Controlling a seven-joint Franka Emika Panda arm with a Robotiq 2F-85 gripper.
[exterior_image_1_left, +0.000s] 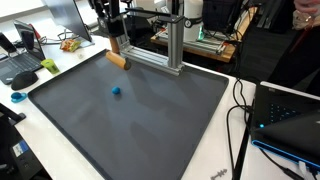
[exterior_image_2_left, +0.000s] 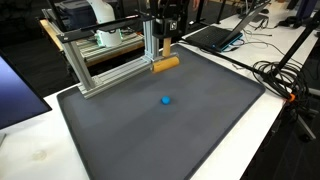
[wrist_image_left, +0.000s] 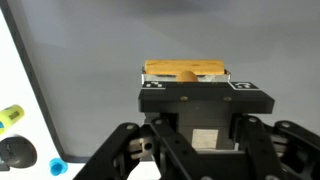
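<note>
An orange wooden piece hangs over the dark grey mat. It has a crosswise bar (exterior_image_2_left: 165, 64) and an upright stem (exterior_image_2_left: 167, 47) rising toward my gripper (exterior_image_1_left: 112, 36), which is shut on the stem. The wrist view shows the wooden bar (wrist_image_left: 185, 67), narrower than the black fingertips, and the rounded stem end (wrist_image_left: 187, 76) in front of it. A small round blue thing (exterior_image_1_left: 116, 91) lies on the mat, apart from the wooden piece and nearer exterior view 1's camera. The grip itself is partly hidden in every view.
A silver metal frame (exterior_image_1_left: 150, 62) stands along the mat's back edge, beside the wooden piece. Most of the mat (exterior_image_1_left: 130, 135) is bare. A green cup (exterior_image_1_left: 49, 66) stands left of the mat, and cables (exterior_image_1_left: 240, 110) lie to its right.
</note>
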